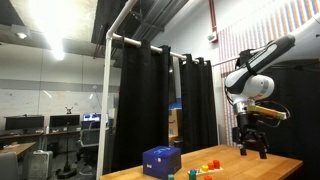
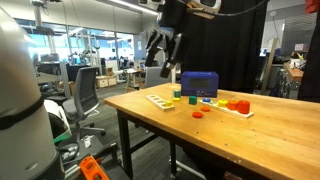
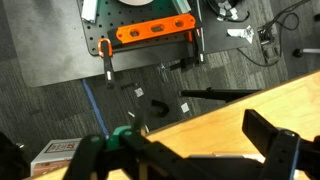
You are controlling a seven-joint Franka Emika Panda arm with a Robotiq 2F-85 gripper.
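My gripper (image 1: pixel 252 153) hangs above the right end of the wooden table (image 1: pixel 238 165), its fingers apart and nothing between them. In the wrist view the open gripper is over the table's edge, with bare wood and dark floor below. Well away from it, a dark blue box (image 2: pixel 200 84) stands on the table. In front of the box lie a red block (image 2: pixel 243 107), a flat red piece (image 2: pixel 197 115), a green piece (image 2: pixel 192 99) and several other small coloured things. A pale rack or tray (image 2: pixel 160 102) lies near the left edge.
Black curtains (image 1: pixel 139 105) hang behind the table. In the wrist view a dark platform with an orange bracket (image 3: pixel 155 32) stands beside the table, across a gap of floor. The near right part of the tabletop (image 2: pixel 270 140) is clear.
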